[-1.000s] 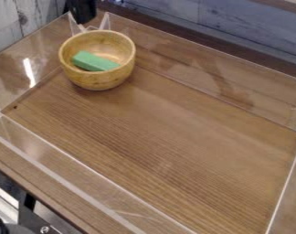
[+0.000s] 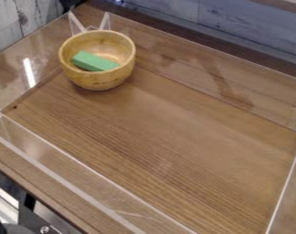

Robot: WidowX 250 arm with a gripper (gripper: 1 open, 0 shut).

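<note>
A yellow bowl (image 2: pixel 115 71) rests toward the upper left of the wooden table. Inside it lies a green block (image 2: pixel 93 61). Behind the bowl are pale, thin wire-like shapes that I cannot make out clearly. My gripper is out of sight.
The middle and right of the table are bare wood. A pale wooden wall (image 2: pixel 224 18) runs along the back, and a grey side wall stands at the upper left. At the lower left, dark shapes lie beyond the table's edge.
A dark shape at the top, just above the bowl about a second ago, has moved up out of the picture. The bowl and block have stayed put.
</note>
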